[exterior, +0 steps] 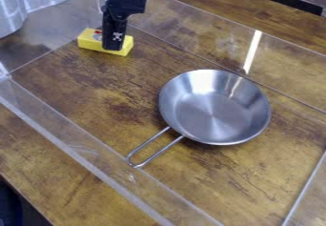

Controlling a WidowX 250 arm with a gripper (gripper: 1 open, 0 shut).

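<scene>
A yellow box with a printed top lies on the wooden surface at the upper left. My black gripper (109,36) is lowered onto it from above, its tips at the top of the box. Whether anything is between the fingers is too small to tell; the fingers look close together.
A steel pan (214,104) with a long wire handle sits at the centre right. Clear plastic edging runs along the left side and lower left. The wooden surface (76,96) left of the pan is otherwise bare.
</scene>
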